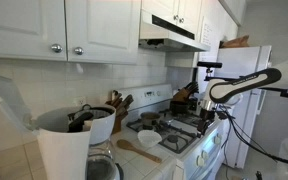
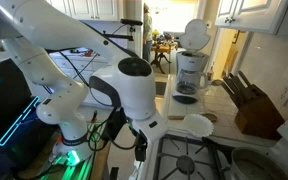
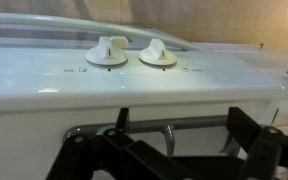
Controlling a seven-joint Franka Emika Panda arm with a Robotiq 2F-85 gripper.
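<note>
My gripper faces the white stove front in the wrist view, its dark fingers spread wide with nothing between them. Ahead of it, two white knobs stand on the control panel. A dark burner grate runs across below the panel, partly hidden behind the fingers. In the first exterior view the gripper hangs by the stove's front edge. The white arm hides most of it in the second exterior view.
The stovetop has black grates, with a pot on it. A white paper coffee filter sits on the counter beside the stove, near a knife block and a coffee maker. A range hood hangs above.
</note>
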